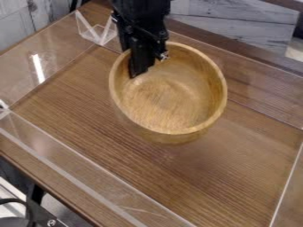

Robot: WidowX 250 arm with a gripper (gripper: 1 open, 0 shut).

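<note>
A light wooden bowl (173, 92) is held up in the middle of the view, tilted toward the camera. The black gripper (140, 55) comes down from the top and is shut on the bowl's upper left rim. Where exactly the fingertips meet the rim is partly hidden.
The wooden tabletop (142, 177) is clear around and below the bowl. A clear plastic object (97, 28) is at the back left. A black cable (14, 206) lies at the lower left edge. A pale marbled surface is along the back right.
</note>
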